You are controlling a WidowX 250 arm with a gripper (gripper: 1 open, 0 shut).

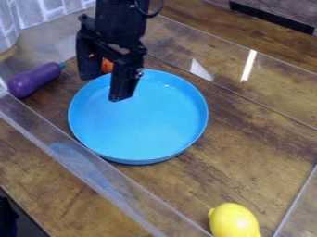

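The black gripper (107, 72) hangs over the upper left part of a blue round plate (136, 130), its two fingers apart and open. Behind it an orange object (107, 65) is mostly hidden. Whether anything lies between the fingers is hard to see, but none shows held. A purple eggplant (32, 81) lies left of the plate.
A yellow lemon (233, 220) lies at the lower right. The wooden surface (247, 120) right of the plate is clear. Transparent panels (111, 180) run along the left and front.
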